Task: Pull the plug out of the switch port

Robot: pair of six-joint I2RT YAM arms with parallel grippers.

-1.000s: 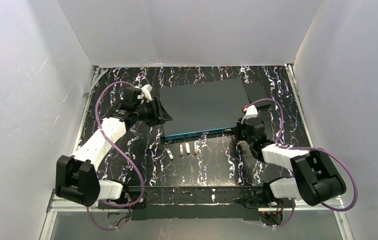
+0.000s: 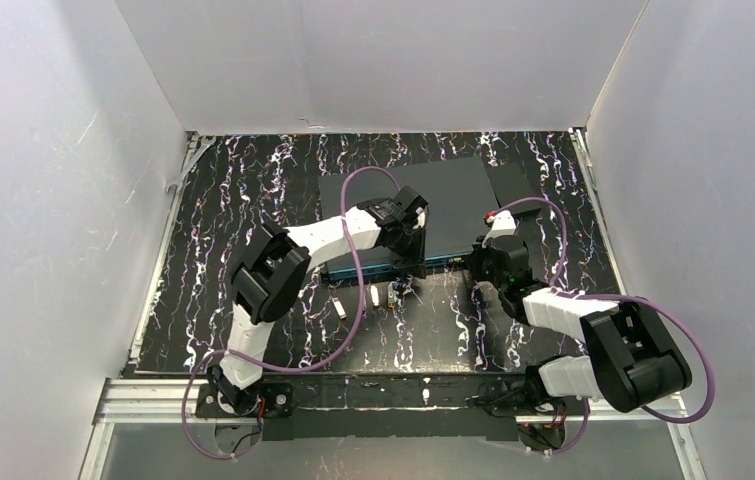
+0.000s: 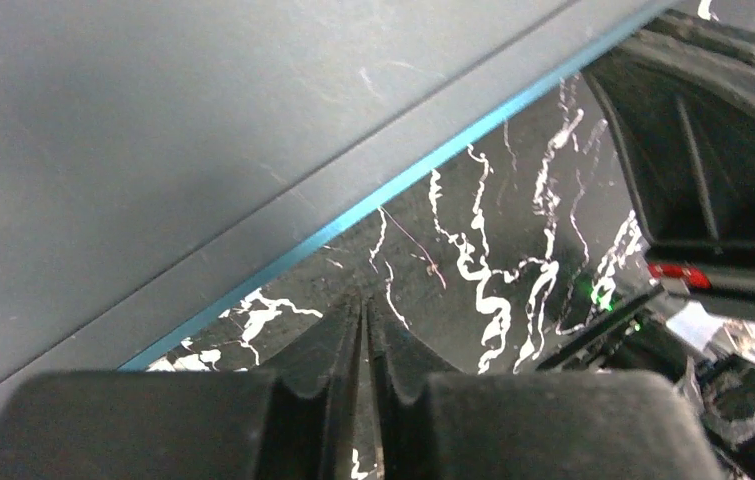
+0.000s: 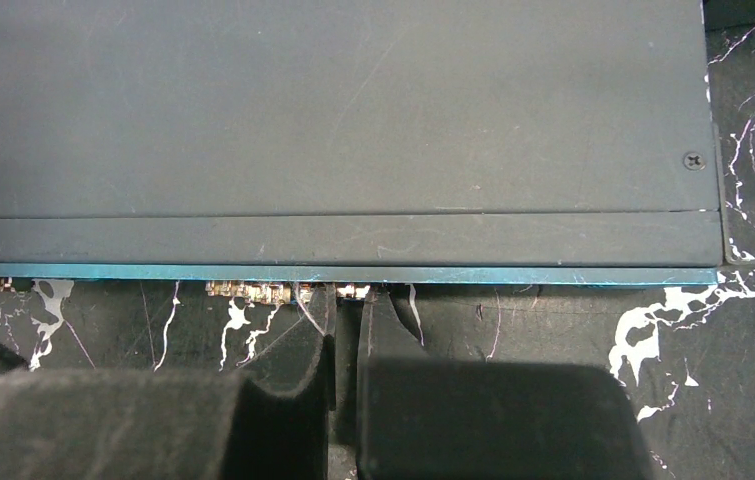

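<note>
The switch (image 2: pixel 453 195) is a wide dark box with a blue strip along its front edge. At the right part of that edge, my right gripper has its fingertips right by the ports, a narrow gap between them. Whether a plug sits in this gap is too dark to tell. My left gripper (image 2: pixel 417 272) hangs over the front edge, left of the right one. Its fingertips (image 3: pixel 350 325) are together with nothing showing between them. The right gripper's dark body (image 3: pixel 723 160) appears at the right of the left wrist view. No plug is clearly visible.
Several small pale modules (image 2: pixel 375 296) lie on the black marbled table in front of the switch. A flat dark box (image 2: pixel 515 188) lies beside its right end, toward the back. The table (image 2: pixel 443 335) front is mostly clear. A purple cable (image 2: pixel 355 262) loops along the left arm.
The left arm has swung right, from beside the switch's left end to over its front edge near the right gripper. The right arm looks unmoved.
</note>
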